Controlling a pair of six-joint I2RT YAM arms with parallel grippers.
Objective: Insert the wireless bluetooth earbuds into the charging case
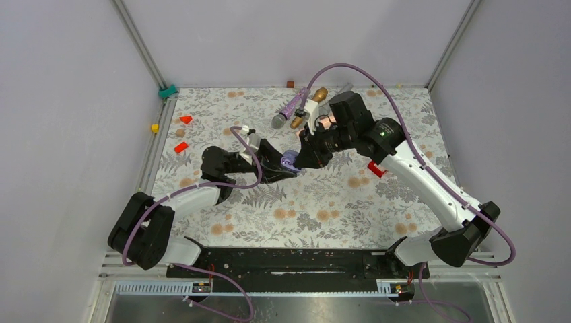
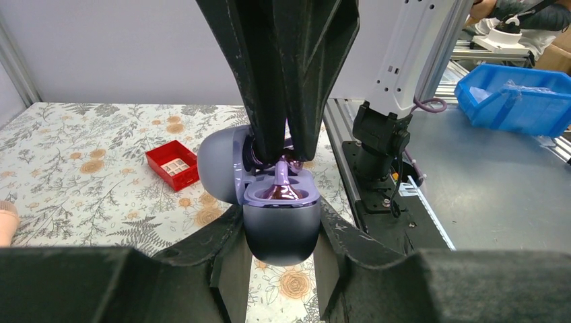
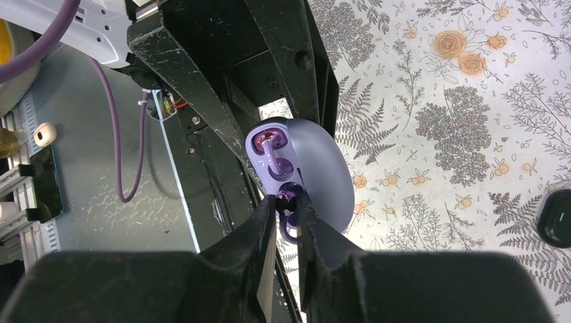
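Note:
The purple charging case [image 2: 281, 222] is open between the two arms in the middle of the top view, gripped by my left gripper. One earbud [image 3: 273, 153] sits in a slot of the case. My right gripper is shut on a second purple earbud at the other slot, its fingertips down at the case beside the lid. Whether that earbud is seated cannot be told, as the fingers cover much of it.
A red tray lies on the floral mat at the right. A black oval object [image 3: 556, 217] shows on the mat. Several things [image 1: 289, 108] lie at the back; the front of the mat is clear.

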